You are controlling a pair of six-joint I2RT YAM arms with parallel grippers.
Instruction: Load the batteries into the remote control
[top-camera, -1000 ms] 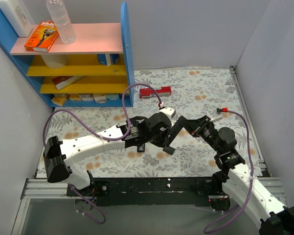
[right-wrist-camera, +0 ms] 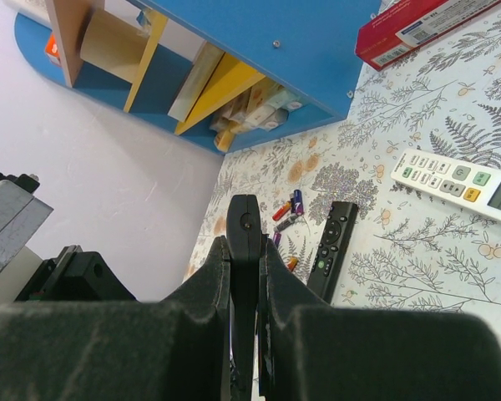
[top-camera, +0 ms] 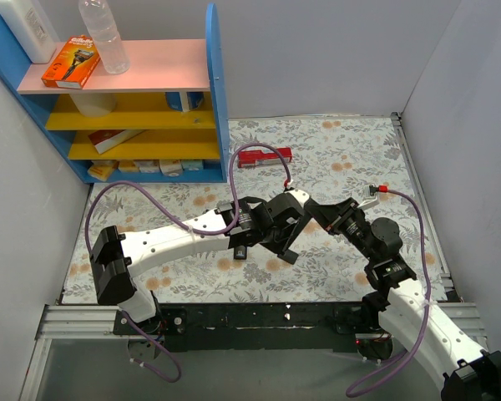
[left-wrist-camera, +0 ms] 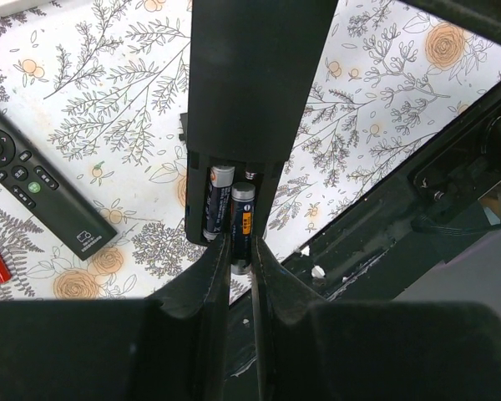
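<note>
A black remote is held above the table, its back turned to the left wrist camera and its battery compartment uncovered. One battery lies in the compartment's left slot. Over the right slot is a second, black battery with an orange mark, pinched by my shut left gripper. It overlaps the slot in this view; whether it touches the bottom cannot be told. In the right wrist view, the remote's narrow edge stands upright between the fingers of my right gripper, which is shut on it.
Another black remote lies on the flowered table, with loose batteries near it. A white remote and a red box lie farther off. The blue shelf stands at the back left.
The left arm has moved a little to the right, bringing its gripper closer to the held remote. The right arm and the remote have stayed still.
</note>
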